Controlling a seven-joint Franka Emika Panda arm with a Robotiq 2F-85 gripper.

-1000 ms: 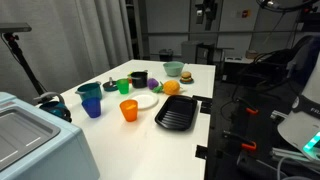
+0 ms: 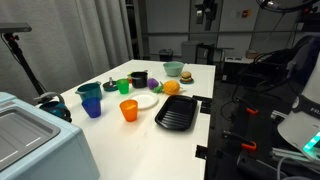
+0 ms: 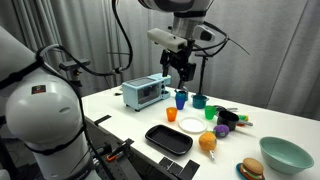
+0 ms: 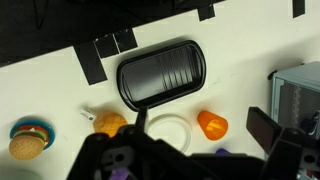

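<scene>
My gripper hangs high above the table with its fingers (image 4: 258, 126) spread and nothing between them. Exterior view 1 has the gripper (image 2: 207, 14) at the top, well clear of everything. Below lies a black ribbed tray (image 4: 160, 74), empty. Beyond it are a white plate (image 4: 170, 131), also bare, and an orange cup (image 4: 212, 125). An orange fruit-like object (image 3: 207, 142) sits beside the tray. Further along, a toy burger (image 3: 249, 169) rests on a blue base. A blue cup (image 2: 92, 106) stands near the table's far edge.
The light blue toaster oven (image 2: 38, 142) takes up one end of the table; a pale green bowl (image 3: 287, 155) stands at the other. A dark pot (image 2: 140, 79), a green cup (image 2: 123, 85) and a teal container (image 2: 89, 91) line the back. The table's front left is clear.
</scene>
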